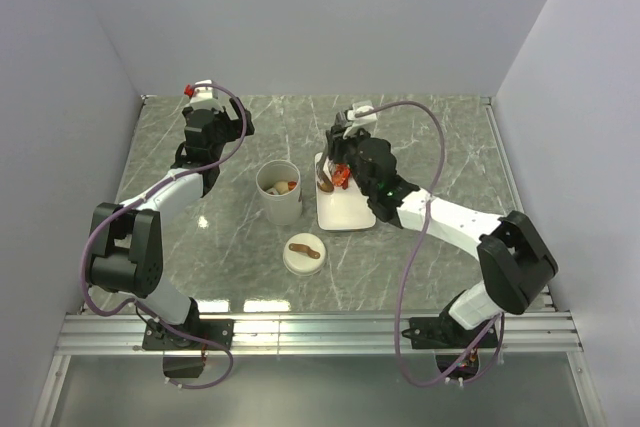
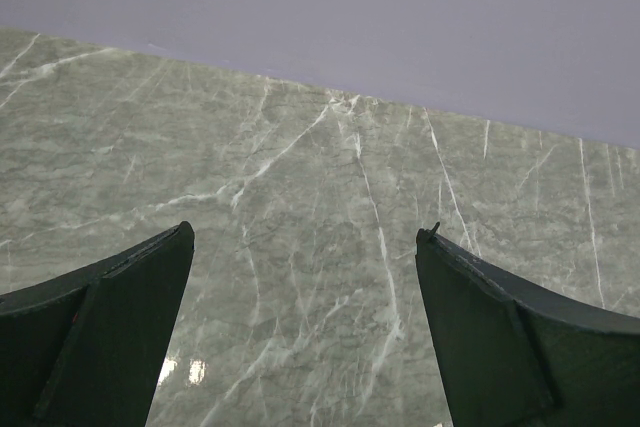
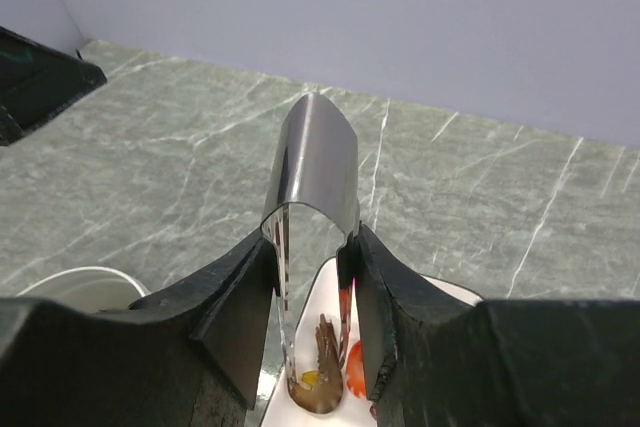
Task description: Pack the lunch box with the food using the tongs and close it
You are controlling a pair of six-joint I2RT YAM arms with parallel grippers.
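My right gripper is shut on a pair of shiny metal tongs [image 3: 318, 152], whose bend rises above the fingers and whose two legs point down. Below it lies the white lunch box tray [image 1: 345, 215], holding a brown piece [image 3: 322, 377] and an orange-red item [image 3: 356, 372]. The brown piece appears between the tong legs; whether they touch it I cannot tell. From above, the right gripper partly covers the tray's far end. My left gripper stands open over bare table at the back left, nothing between its fingers.
A white pot [image 1: 282, 209] with food inside stands just left of the tray. In front of it is a round white lid [image 1: 304, 265] with a brown handle. The marble table [image 1: 450, 157] is clear on the right.
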